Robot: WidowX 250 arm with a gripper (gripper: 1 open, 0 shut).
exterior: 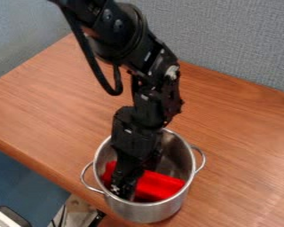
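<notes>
A steel pot (167,207) with two side handles stands near the front edge of the wooden table. A red block-shaped object (158,185) lies inside it. My black gripper (123,182) reaches down into the pot over the red object's left part, hiding some of it. The gripper's fingers are dark and overlap, so their grip on the red object is unclear.
The wooden table (61,102) is clear to the left and right of the pot. A grey wall (227,40) runs behind. The table edge drops to a blue surface at lower left, with cables and a pale item below.
</notes>
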